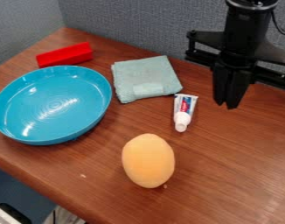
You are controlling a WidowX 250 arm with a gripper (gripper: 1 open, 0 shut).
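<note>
The black gripper (232,87) hangs over the right back of the wooden table, right of a white toothpaste tube (184,112); whether its fingers are apart is hard to make out. An orange oval object (148,160) lies at the front middle. A blue round plate (52,104) sits on the left, and a red block (65,55) lies behind it. A folded grey-green cloth (146,74) rests between the plate and the gripper.
Bare table (232,175) takes up the right front. Grey padded walls (133,22) stand along the back and left, and the table's edge runs along the lower left.
</note>
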